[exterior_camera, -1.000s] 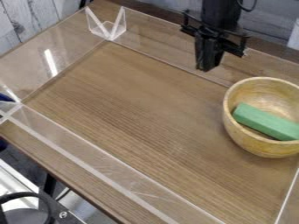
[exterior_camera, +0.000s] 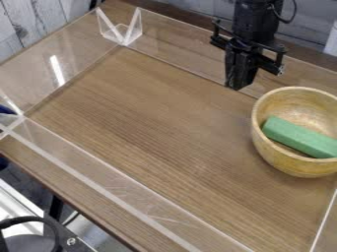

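Note:
The black gripper hangs over the back right of the wooden tray, shut, with nothing visible between its fingers. Below it to the right, a beige round bowl holds a green block lying on its side.
The tray floor is clear across the middle and left. Clear plastic pieces sit at the back left corner. A dark cable or device shows at the lower left edge.
The gripper has moved slightly right and a little down over the last second. The bowl and green block have not moved.

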